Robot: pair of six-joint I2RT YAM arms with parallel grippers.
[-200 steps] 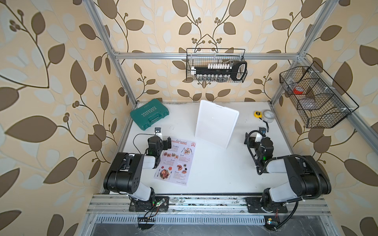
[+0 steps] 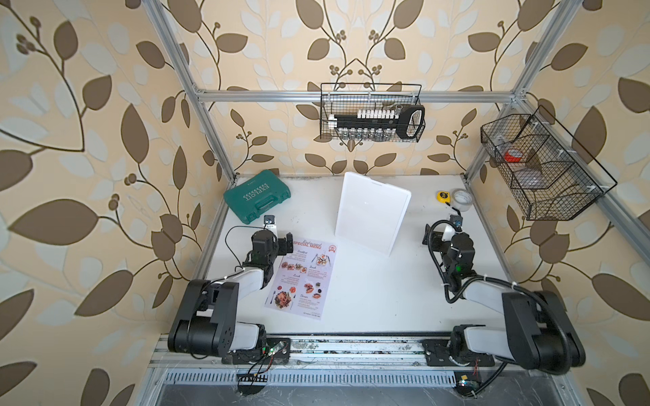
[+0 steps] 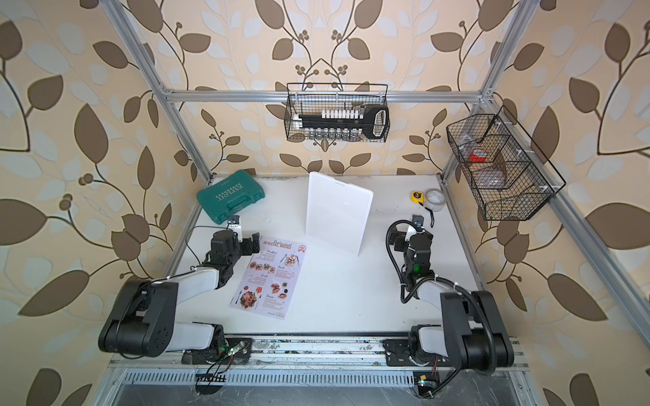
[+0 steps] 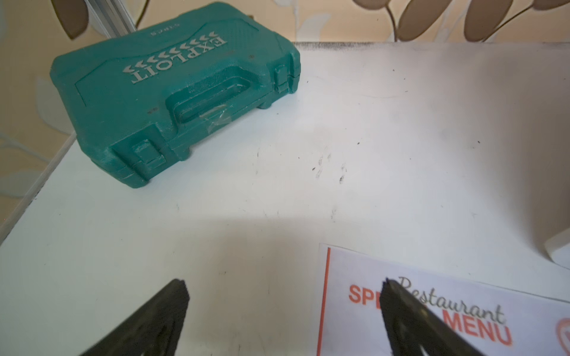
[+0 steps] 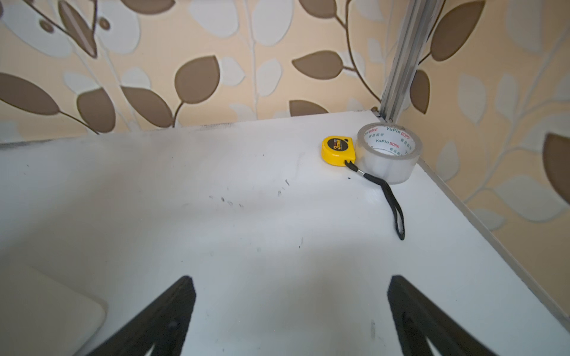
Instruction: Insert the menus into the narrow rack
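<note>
One menu sheet (image 2: pixel 304 277), printed with food pictures, lies flat on the left half of the white table. To its right stands a white upright rack (image 2: pixel 372 211), turned at a slight angle; its slot cannot be made out. My left gripper is open over the menu's top left corner, one fingertip partly covering the heading, and holds nothing. Right of the rack, my right gripper hangs open above bare table. At the left edge of the right wrist view, a white rounded corner (image 5: pixel 53 308) of the rack shows.
A green tool case (image 2: pixel 257 196) occupies the back left. At the back right lie a yellow tape measure (image 5: pixel 338 150) and a clear tape roll (image 5: pixel 389 153). Wire baskets (image 2: pixel 371 115) hang above the table. The front right of the table is clear.
Both arms have shifted: the left gripper slightly left and farther from the front, the right gripper slightly to the right. Menu and rack stay where they were.
</note>
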